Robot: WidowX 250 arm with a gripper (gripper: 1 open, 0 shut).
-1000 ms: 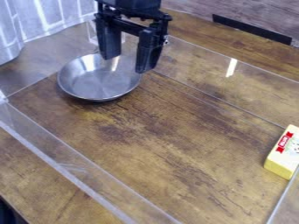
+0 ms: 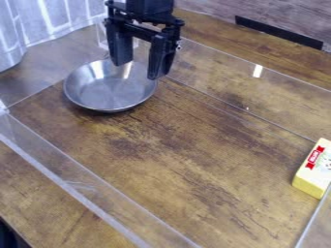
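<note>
A black gripper [image 2: 141, 60] hangs at the top centre of the camera view, open, its two fingers spread apart above a shiny metal bowl [image 2: 110, 95]. Nothing shows between the fingers. The bowl rests on the wooden table [image 2: 195, 165], and its back part is partly hidden behind the gripper.
A yellow box with a red label [image 2: 315, 172] lies at the right edge. A white patterned curtain [image 2: 10, 39] is cut off at the top left. Clear plastic strips cross the table. The middle and lower table are clear.
The gripper has shifted very slightly since about a second ago, and is still over the bowl. The bowl and box have not moved.
</note>
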